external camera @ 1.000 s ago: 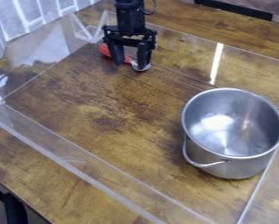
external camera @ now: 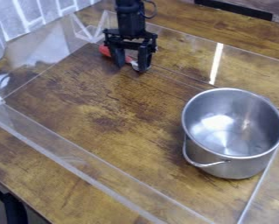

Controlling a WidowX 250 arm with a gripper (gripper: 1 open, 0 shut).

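My black gripper (external camera: 131,54) points down near the top centre of the view, low over a red and silver object (external camera: 111,52) that lies on the wooden table by the back. The gripper's fingers sit around or just over that object; whether they are open or shut on it is too small to tell, and part of the object is hidden behind them.
A large steel pot (external camera: 233,131) stands on the right of the wooden table. Clear plastic edging runs along the left, back and right. The middle and left of the table are bare.
My gripper has shifted very slightly to the right; the pot has not moved.
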